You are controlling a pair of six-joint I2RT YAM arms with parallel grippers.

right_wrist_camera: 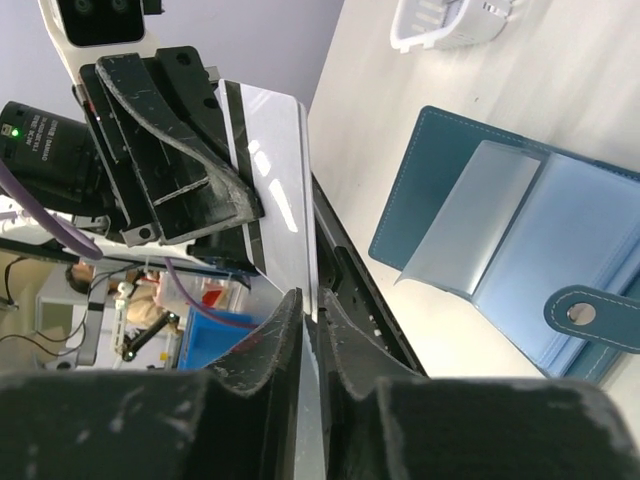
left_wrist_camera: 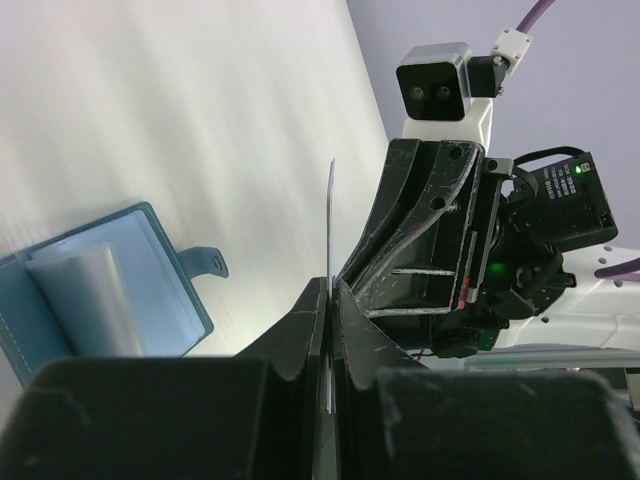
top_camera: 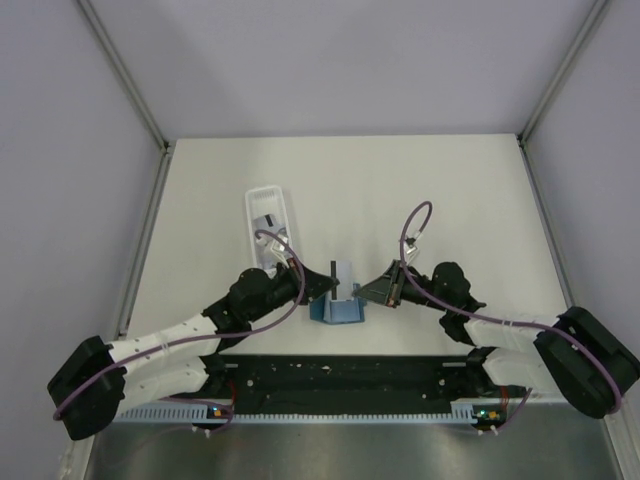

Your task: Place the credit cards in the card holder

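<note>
A white card with a dark stripe [top_camera: 340,278] is held upright by my left gripper [top_camera: 322,284], seen edge-on between its fingertips in the left wrist view. My right gripper [top_camera: 364,294] has its fingertips at or very near the card's lower edge; whether it grips it I cannot tell. The blue card holder [top_camera: 345,314] [left_wrist_camera: 135,265] [right_wrist_camera: 565,250] lies open beneath and beside the grippers, its clear sleeve lifted.
A white tray [top_camera: 250,220] [right_wrist_camera: 450,25] with more cards stands at the back left. The table behind and to the right is bare.
</note>
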